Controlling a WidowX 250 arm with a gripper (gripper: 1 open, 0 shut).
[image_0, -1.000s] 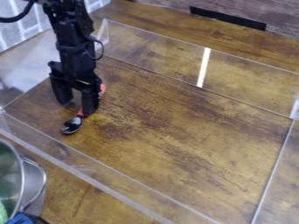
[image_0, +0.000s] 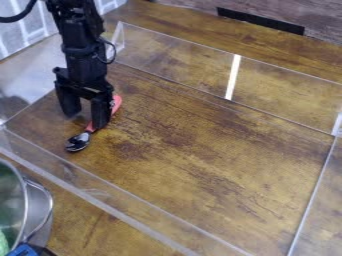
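Note:
My black gripper (image_0: 83, 104) hangs low over the wooden board at the left, its dark fingers open around a spoon or similar utensil (image_0: 79, 141), which has a red handle and a dark, shiny head pointing toward the lower left. The fingers partly hide the handle, so whether they touch it is unclear.
Clear plastic edging (image_0: 160, 221) borders the wooden board (image_0: 214, 150). A metal bowl (image_0: 14, 205) sits at the lower left, outside the edging. The middle and right of the board are clear.
The gripper has shifted very slightly left, and a bit more of the red handle shows. The utensil lies in nearly the same place.

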